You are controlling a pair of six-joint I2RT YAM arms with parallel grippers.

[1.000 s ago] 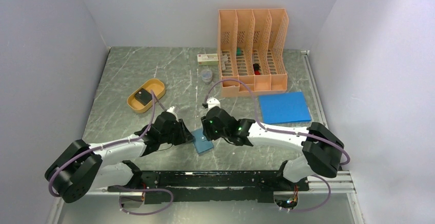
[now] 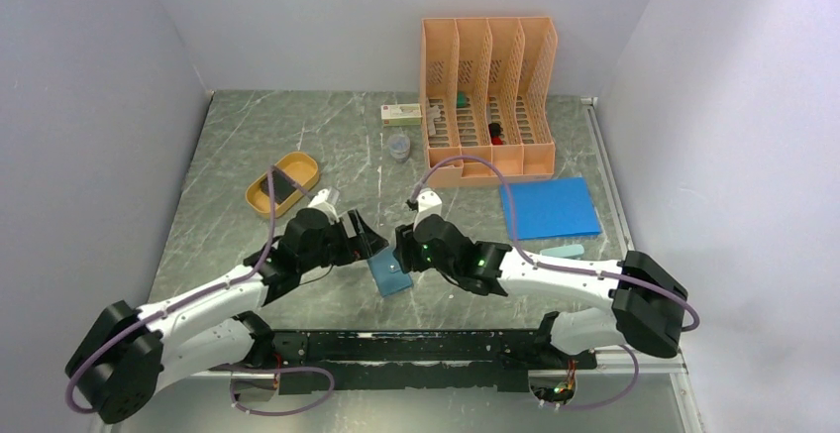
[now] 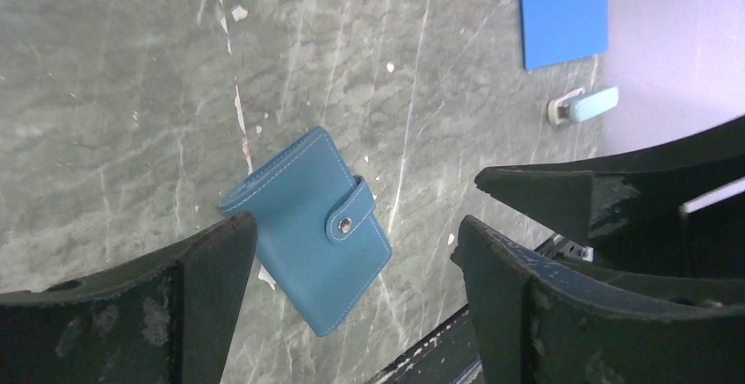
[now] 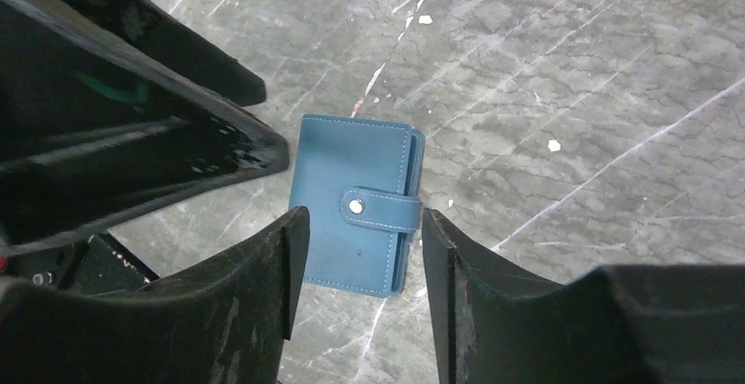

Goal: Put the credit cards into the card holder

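Note:
The blue card holder (image 2: pixel 388 272) lies flat on the marble table between both arms, its snap strap (image 4: pixel 379 209) laid across the front. No credit card can be made out in any view. My left gripper (image 2: pixel 373 236) hangs above the holder's left side, its fingers (image 3: pixel 215 270) apart with nothing between them. From the right, my right gripper hovers over the holder, open and empty. In the right wrist view, the left gripper's dark fingers (image 4: pixel 237 142) reach in near the holder's edge. The table shows around the holder.
A yellow tray (image 2: pixel 309 169) with a dark object (image 2: pixel 278 187) stands at the left. An orange rack (image 2: pixel 505 161) is at the back, near a small box (image 2: pixel 401 114) and a clear cup (image 2: pixel 398 147). A blue sheet (image 2: pixel 550 208) lies at the right.
My left gripper has moved up and right in the top view, and its fingers have spread. The right gripper has shifted slightly right. The card holder has stayed in place.

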